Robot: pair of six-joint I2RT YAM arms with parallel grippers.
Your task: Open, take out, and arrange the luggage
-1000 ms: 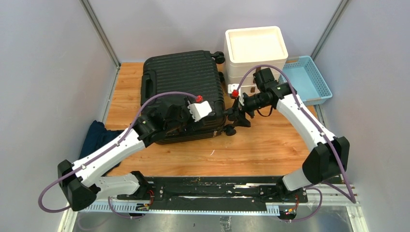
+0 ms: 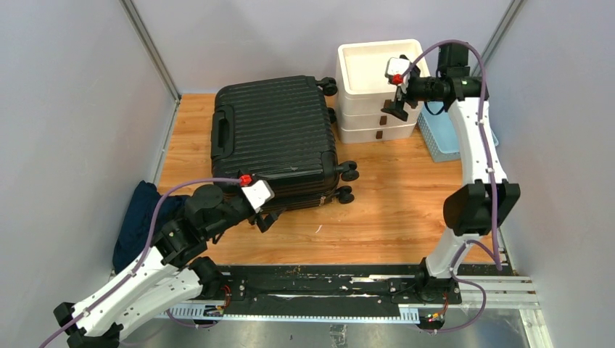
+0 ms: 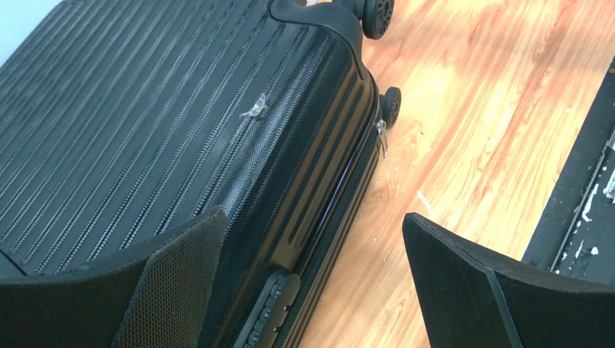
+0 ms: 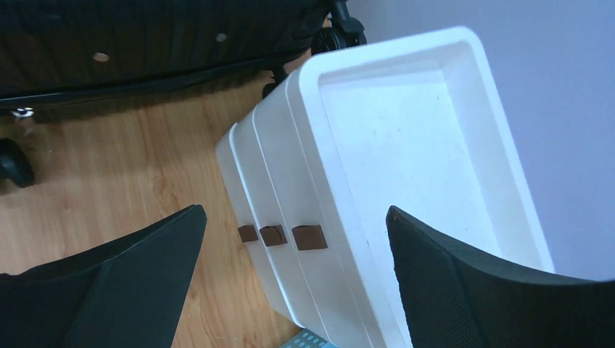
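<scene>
A closed black ribbed suitcase [image 2: 273, 127] lies flat on the wooden floor, wheels to the right, with a zipper pull [image 3: 382, 134] along its side. My left gripper [image 2: 262, 216] hangs over the suitcase's front edge, its fingers open and empty; in the left wrist view the zipper seam runs between them. My right gripper [image 2: 393, 110] is up by the white stacked drawer unit [image 2: 377, 127], right of the suitcase, open with nothing held; the drawer fronts and top tray show beneath it in the right wrist view.
A light blue basket [image 2: 439, 145] stands behind the right arm. Dark blue fabric [image 2: 133, 232] lies at the left edge. Bare wood [image 2: 370, 217] is clear at the front and right of the suitcase.
My right gripper has moved from the suitcase's right side back and right to the drawer unit. My left gripper has moved left along the suitcase.
</scene>
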